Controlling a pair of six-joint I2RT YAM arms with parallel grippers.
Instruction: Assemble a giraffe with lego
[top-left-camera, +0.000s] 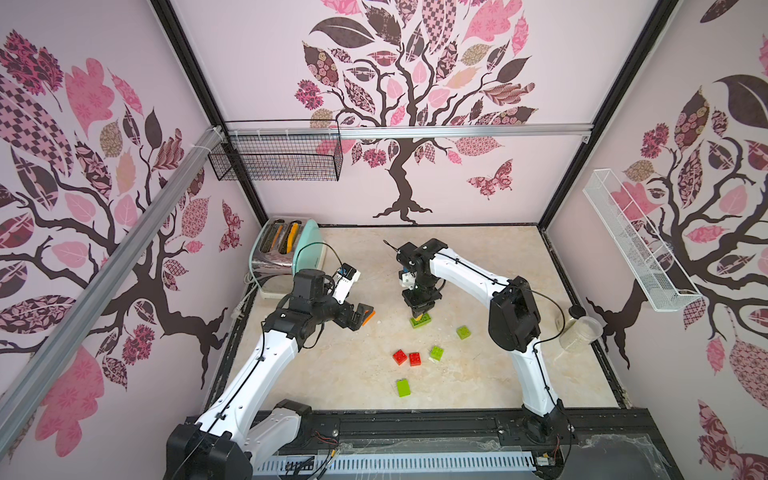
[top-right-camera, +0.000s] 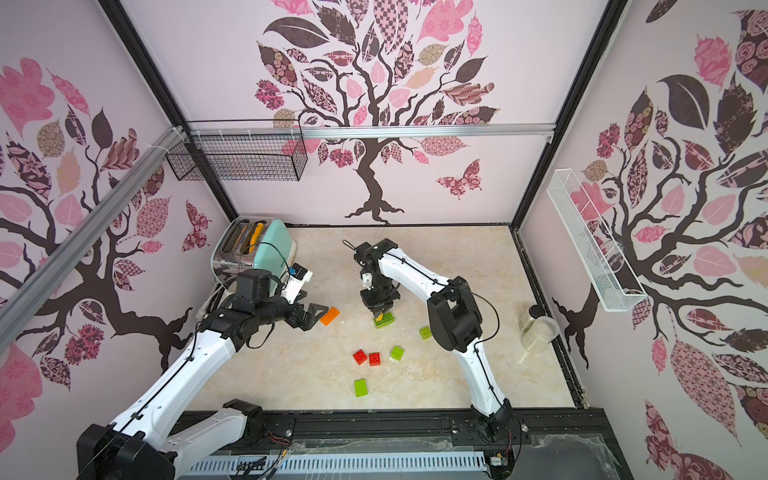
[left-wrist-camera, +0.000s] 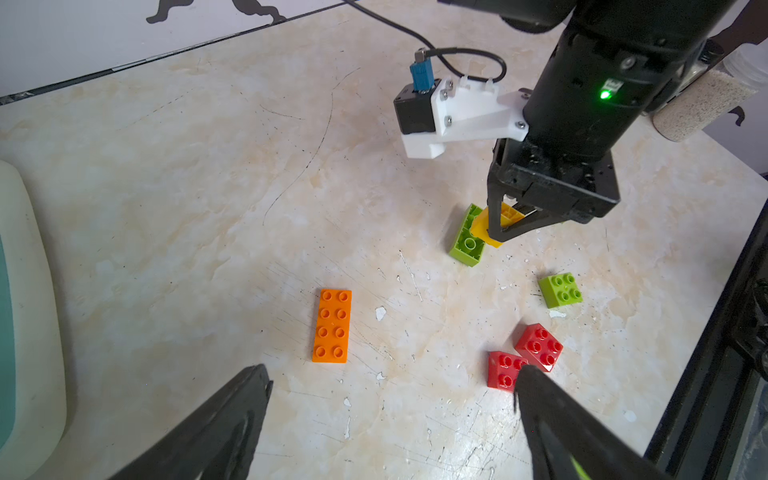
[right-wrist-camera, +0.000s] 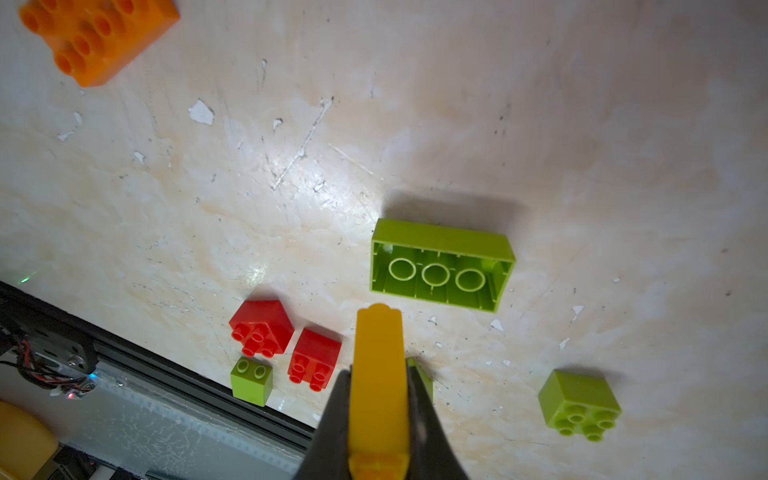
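My right gripper is shut on a yellow brick (right-wrist-camera: 380, 376), held above the table near the long green brick (right-wrist-camera: 441, 226). That green brick lies with its hollow underside up. In the left wrist view an orange brick (left-wrist-camera: 332, 325) lies studs up, in front of my left gripper, whose fingers stand wide apart with nothing between them. Two red bricks (right-wrist-camera: 260, 324) (right-wrist-camera: 315, 357) sit close together. Small green bricks lie around them: one (top-left-camera: 463, 331) to the right, another (top-left-camera: 436, 353) beside the reds, and a third (top-left-camera: 403, 387) nearer the front edge.
A toaster-like rack (top-left-camera: 280, 248) with a pale green side stands at the back left. On the right is a clear jar (top-left-camera: 580, 332). The back middle and right front of the table (top-left-camera: 496, 376) are bare.
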